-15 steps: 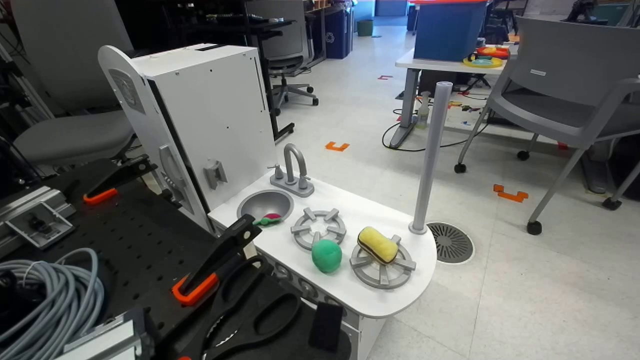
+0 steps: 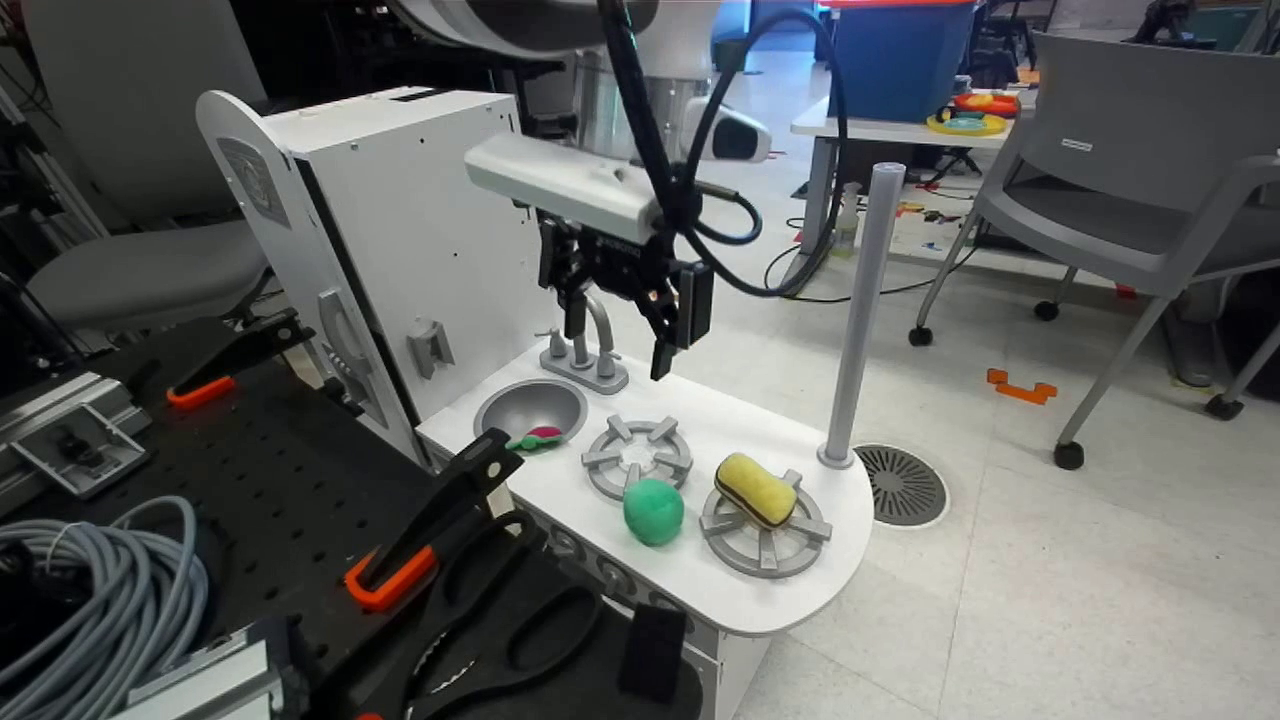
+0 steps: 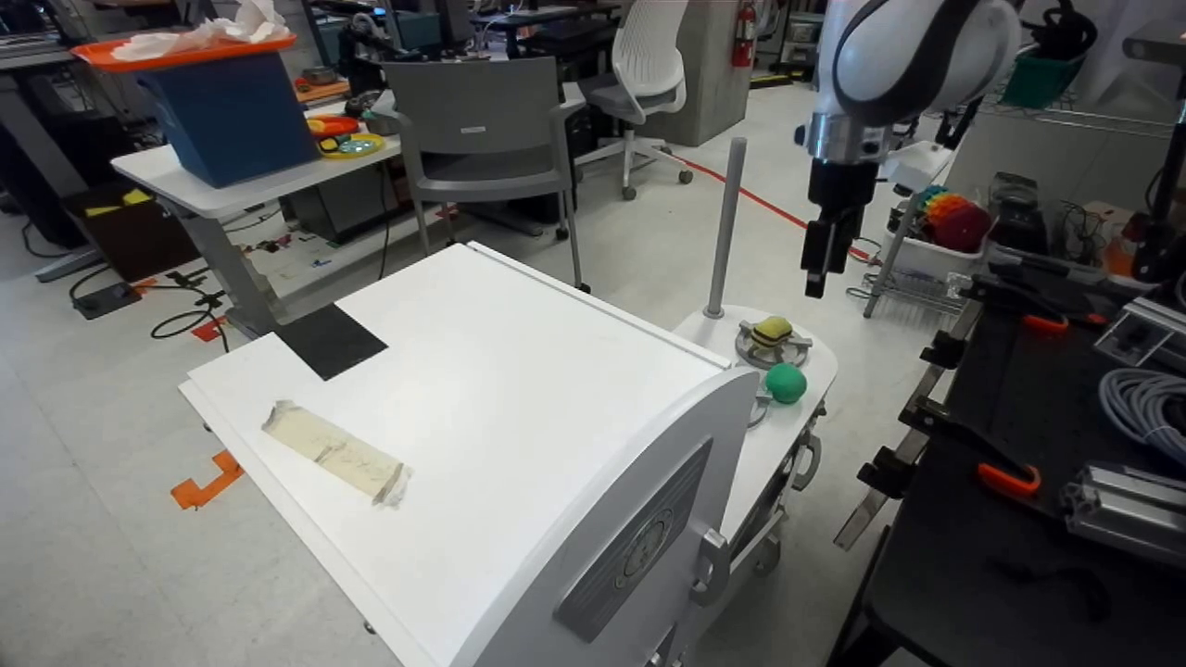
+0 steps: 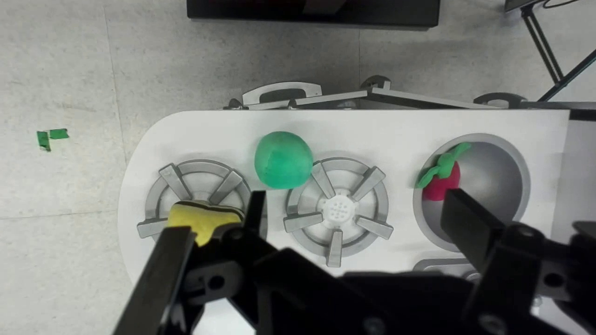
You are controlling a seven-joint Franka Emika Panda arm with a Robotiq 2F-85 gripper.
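Note:
My gripper [image 2: 636, 324] hangs open above the toy kitchen's counter, its fingers wide apart with nothing between them. Below it on the white counter [image 4: 391, 139], a green ball [image 4: 283, 160] rests against the edge of the middle burner [image 4: 338, 211]. A yellow sponge-like toy [image 2: 755, 490] with a dark edge lies on the end burner [image 2: 768, 552]; in the wrist view one finger covers part of it. Inside the round grey sink [image 4: 503, 167] is a red toy with green leaves [image 4: 442, 181], leaning on the sink's wall.
The grey faucet [image 2: 581, 342] stands behind the sink, beside the tall white cabinet [image 2: 420, 228]. A grey post [image 2: 866, 312] rises at the counter's far corner. Clamps [image 2: 414, 540] and cable [image 2: 120, 600] crowd the black table in front.
The arm and gripper have come into exterior view 1 from above, over the back of the counter. The ball, sponge-like toy and red toy have not moved.

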